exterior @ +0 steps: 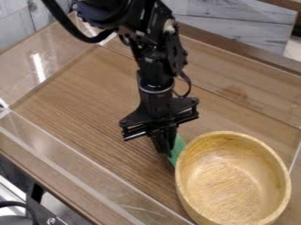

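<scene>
My black gripper (165, 148) hangs low over the wooden table, just left of a pale round wooden bowl (233, 180). Its fingers are drawn together, shut. A green object (177, 154) lies at the bowl's upper left edge, right beside the fingertips and partly hidden by them and the bowl. I cannot make out anything held between the fingers.
The wooden table (83, 105) is clear to the left and behind the arm. The bowl fills the front right corner. A grey wall stands at the back, and dark cables are at the lower left edge.
</scene>
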